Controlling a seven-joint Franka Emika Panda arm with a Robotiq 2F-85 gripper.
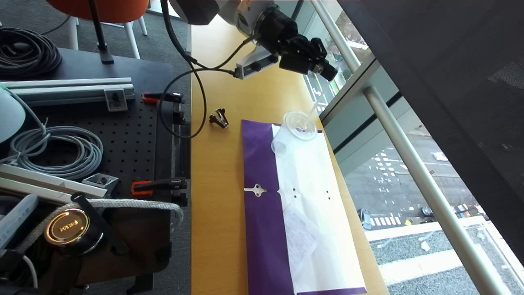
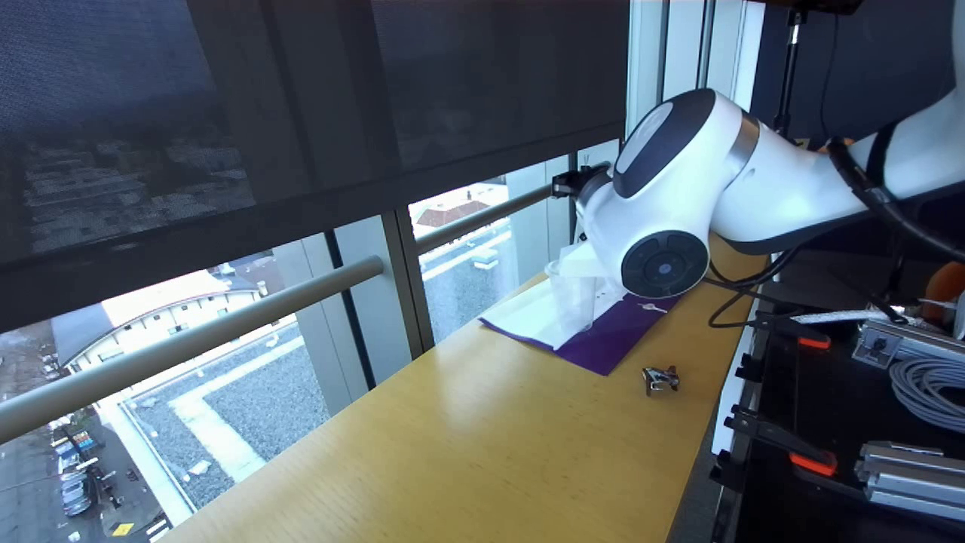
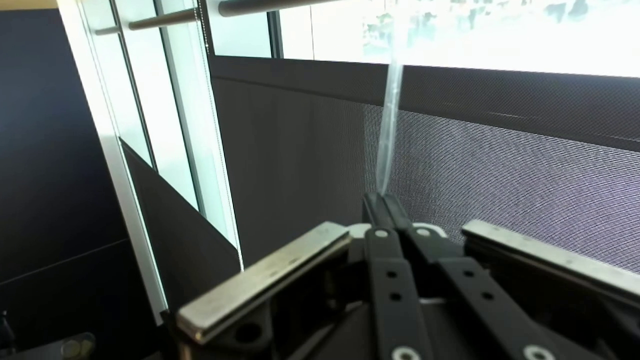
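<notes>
A clear plastic cup with a lid leans in exterior view 1, on the white part of a purple and white paper piece. In exterior view 2 the cup is partly covered by my arm. From its lid a thin clear straw rises toward my gripper, which is above the cup near the window. The wrist view shows the gripper shut, the straw meeting the fingertips at its end. How firmly the straw is pinched cannot be seen.
On the wooden table lies a small dark metal staple remover. A window rail and a dark blind border the right side. Most of the table's near half in exterior view 2 is bare.
</notes>
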